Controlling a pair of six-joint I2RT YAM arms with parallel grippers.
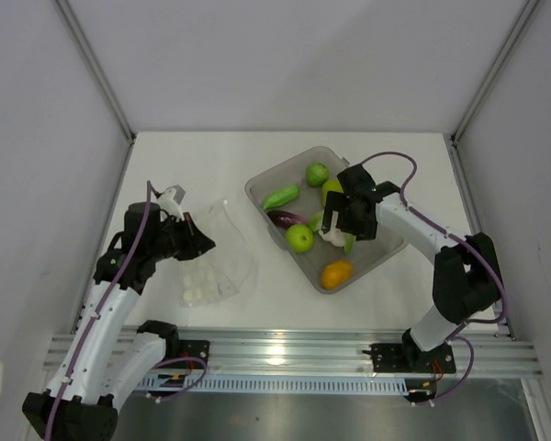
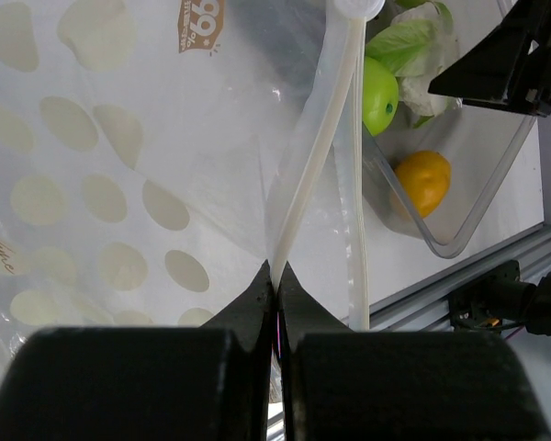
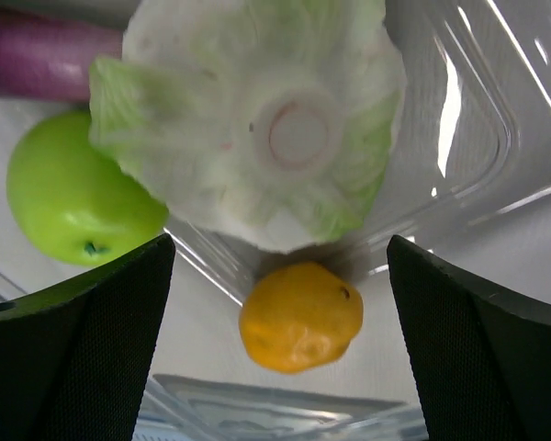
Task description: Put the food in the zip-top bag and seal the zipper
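The clear zip top bag (image 1: 225, 266) lies on the left of the table. My left gripper is shut on its rim, which runs up from between the fingertips in the left wrist view. Over the grey bin, my right gripper (image 1: 330, 220) stands open above a white cauliflower (image 3: 285, 138) with green leaves. Its two dark fingers (image 3: 459, 312) frame the lower part of the right wrist view, wide apart, with nothing gripped. From above, the right gripper partly hides the cauliflower.
The grey bin (image 1: 257, 184) also holds an orange fruit (image 1: 337, 274), a green apple (image 1: 299, 238), an eggplant (image 1: 286, 219), a long green vegetable (image 1: 281, 197), a green round piece (image 1: 317, 175) and a yellow-green one (image 1: 331, 189). Bare table separates bag and bin.
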